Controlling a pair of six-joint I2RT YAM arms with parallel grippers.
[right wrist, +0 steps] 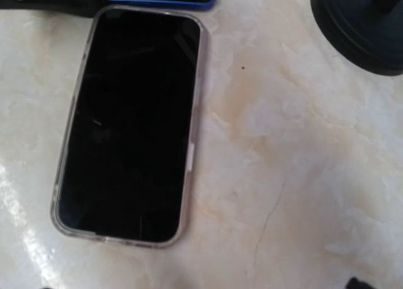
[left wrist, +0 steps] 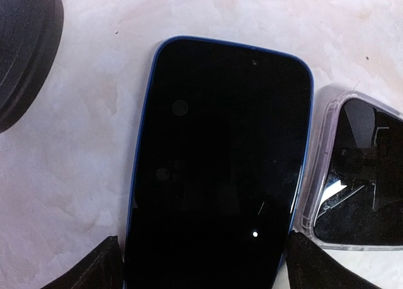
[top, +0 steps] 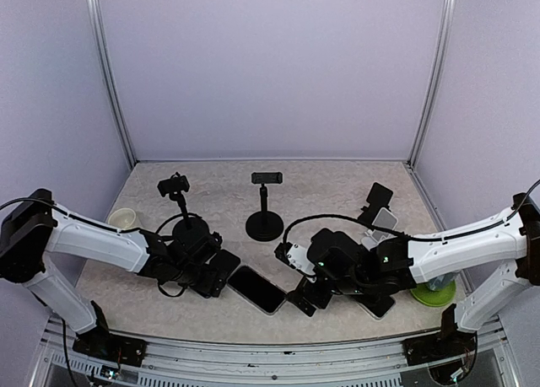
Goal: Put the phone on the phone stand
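A blue-edged black phone [left wrist: 217, 144] lies flat, my left gripper's fingertips [left wrist: 94, 270] at both long sides of its lower part, part open; whether they touch is unclear. A clear-cased phone [left wrist: 359, 169] lies beside it. My left gripper [top: 208, 282] is low at the front left; my right gripper [top: 308, 298] is low at front centre, above a clear-cased phone [right wrist: 129, 125], with nothing seen between its fingers, mostly out of its wrist view. Black phone stands stand at left [top: 174, 185], centre [top: 265, 227] and back right [top: 376, 197].
A white cup [top: 123, 220] is at the far left. A green saucer [top: 430, 296] with a cup sits at the right, behind the right arm. Walls enclose the back and sides. The back middle of the table is fairly clear around the centre stand.
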